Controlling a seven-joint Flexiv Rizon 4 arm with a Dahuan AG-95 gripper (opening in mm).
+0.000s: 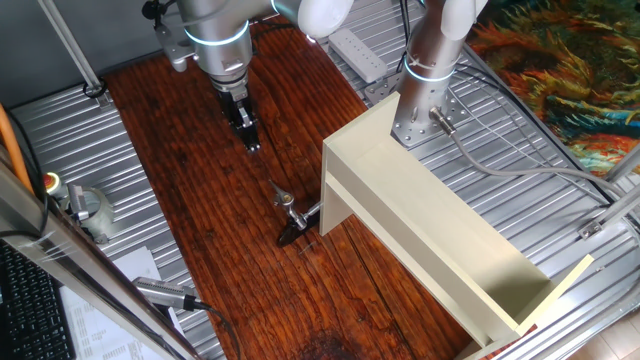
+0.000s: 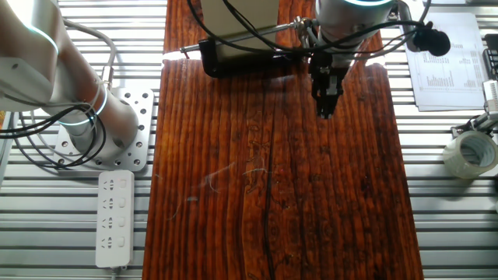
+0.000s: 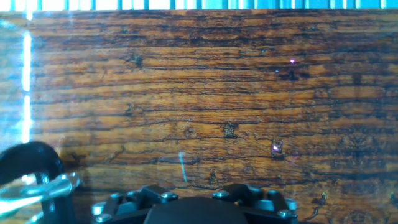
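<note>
In exterior view 1 my gripper (image 1: 253, 149) points down over the far part of the brown wooden board (image 1: 205, 190). Its dark fingers look close together, but whether they are open or shut is unclear, and I make out nothing held. A small metal clip stand (image 1: 290, 208) on a black base stands on the board, nearer the camera than the gripper and apart from it. Beside that stand is a long cream shelf unit (image 1: 430, 215). From the other side, exterior view 2 shows my gripper (image 2: 327, 113) above bare wood. The wrist view has the dark gripper linkages along its bottom edge and part of the clip stand at lower left.
My arm's own column (image 1: 425, 85) rises behind the shelf, with a white power strip (image 1: 357, 55) close by. Tape (image 2: 471, 152) and papers (image 2: 447, 66) lie off the board. Cables hang across exterior view 2. Much of the board there is clear.
</note>
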